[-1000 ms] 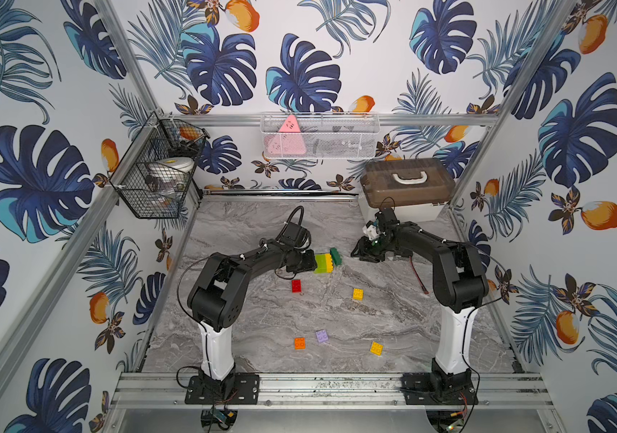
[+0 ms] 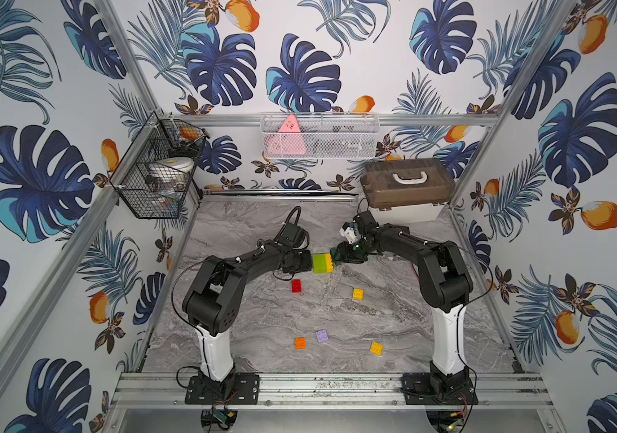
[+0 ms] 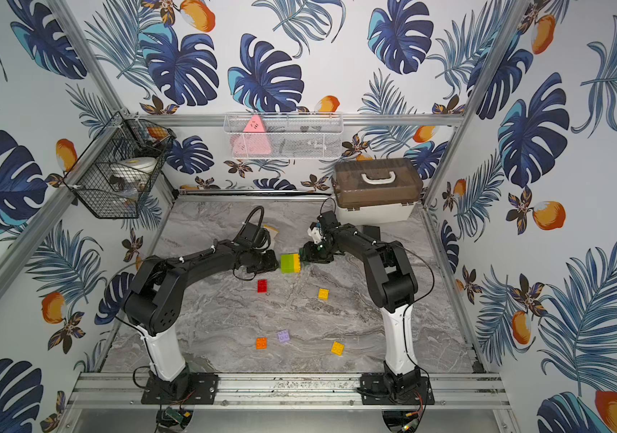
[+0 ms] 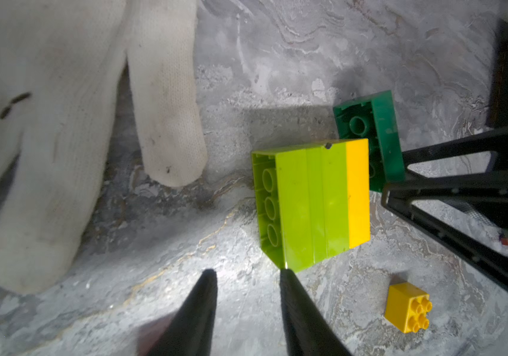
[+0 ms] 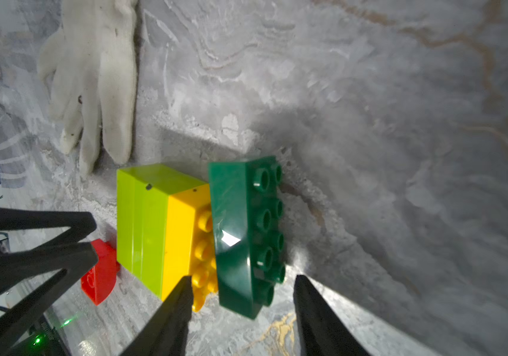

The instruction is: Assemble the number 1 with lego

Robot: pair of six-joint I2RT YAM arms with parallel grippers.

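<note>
A joined block of green and yellow bricks point(image 4: 301, 207) lies on its side on the table point(image 2: 250, 332), studs facing right. A dark green brick point(image 5: 230, 237) lies against its studded side, its own studs pointing right. My left gripper is open just left of the block, nothing between its fingers. My right gripper is open at the dark green brick, fingers either side of its near end. A red brick point(image 3: 262, 285) lies in front of my left gripper.
Loose yellow point(image 2: 357, 293), orange point(image 2: 299, 343) and lilac point(image 2: 322, 336) bricks lie nearer the front. A white glove point(image 4: 52, 166) lies behind my left gripper. A lidded box point(image 3: 377, 184) stands at the back right.
My right arm has moved left, bringing its gripper over to the dark green brick. The left arm has shifted slightly; the bricks look unmoved.
</note>
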